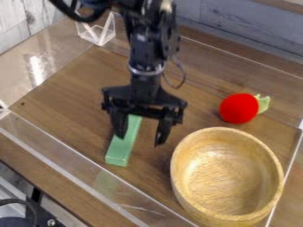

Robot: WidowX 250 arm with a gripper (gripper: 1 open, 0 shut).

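Note:
My black gripper (141,122) hangs low at the middle of the camera view, open, its fingers spread over the upper part of a green bar (119,151) that lies lengthwise on the wooden table (71,111). Part of the bar is hidden behind the gripper; whether the fingers touch it is unclear.
A large wooden bowl (228,177) stands at the front right. A red tomato-like object (239,108) with a green top lies behind it. Clear plastic edges border the left and front. The table's left part is clear.

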